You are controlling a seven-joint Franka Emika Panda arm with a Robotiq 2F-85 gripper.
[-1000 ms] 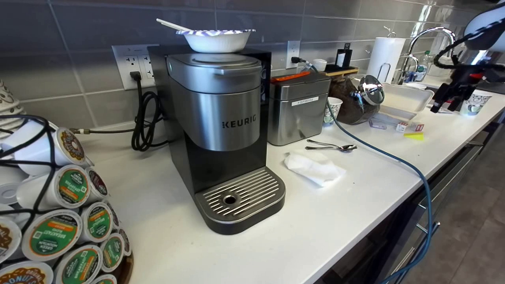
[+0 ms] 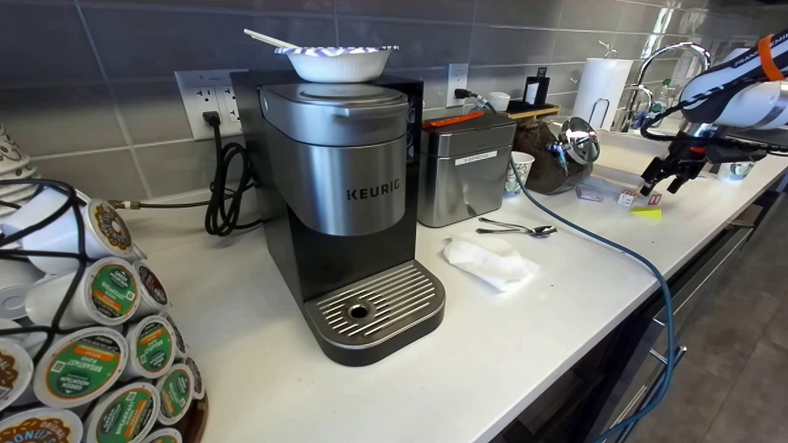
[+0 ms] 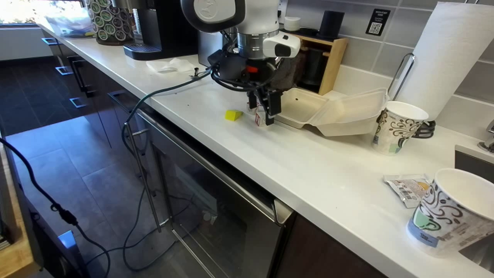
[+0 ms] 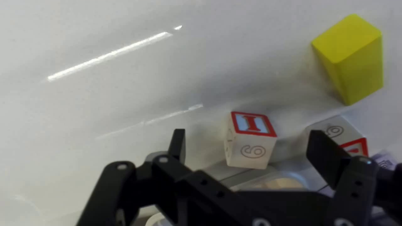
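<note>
In the wrist view my open gripper has its two fingers well apart, with a letter block [image 4: 251, 151] marked I and 6 showing in the gap. Neither finger touches that block. Behind the right finger, partly hidden, is a second letter block [image 4: 335, 130]. A yellow block [image 4: 360, 67] lies farther off at the upper right. From exterior view 2, the gripper [image 3: 264, 109] hangs low over the counter, its fingers partly covering the letter blocks, and the yellow block [image 3: 233, 115] lies to their left. A purple-marked block [image 4: 384, 161] shows at the wrist view's right edge.
An opened takeout box [image 3: 345, 113] stands close behind the gripper, with a paper cup [image 3: 399, 127] beside it. A glass jar [image 2: 546, 159] lies near the blocks. The counter's front edge is close, and a blue cable [image 2: 613, 243] crosses the counter.
My arm has moved left in exterior view 1 and lower, toward the letter blocks, and its fingers now hang just above them. The blocks look unmoved.
</note>
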